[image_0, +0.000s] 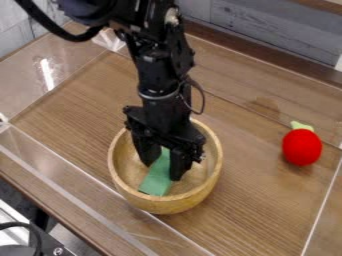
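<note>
The black gripper (163, 152) reaches down from the top into a tan bowl (187, 196) at the lower middle of the camera view. In the bowl lies a green object (156, 182), partly under the fingers. Whether the fingers touch or hold it is unclear, as is how far they are apart.
A red tomato-like object (301, 149) with a pale green top lies on the wooden table (94, 110) at the right. The left and upper right of the table are clear. A wall bounds the back.
</note>
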